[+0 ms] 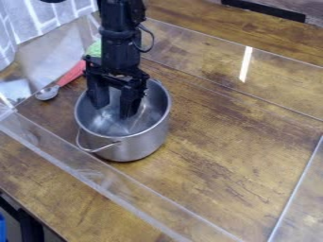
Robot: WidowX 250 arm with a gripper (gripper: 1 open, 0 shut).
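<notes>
A large steel pot [143, 143] with a wire handle stands at the left-middle of the wooden table. My black gripper [116, 96] reaches down from above into the pot's upper part, its fingers over and inside the rim. It is open, and nothing is between the fingers.
A red-handled utensil [70, 72] and a metal spoon head [47, 92] lie left of the pot, near a green item [93, 47]. Clear plastic walls border the wooden table [233, 142], whose right side is bare.
</notes>
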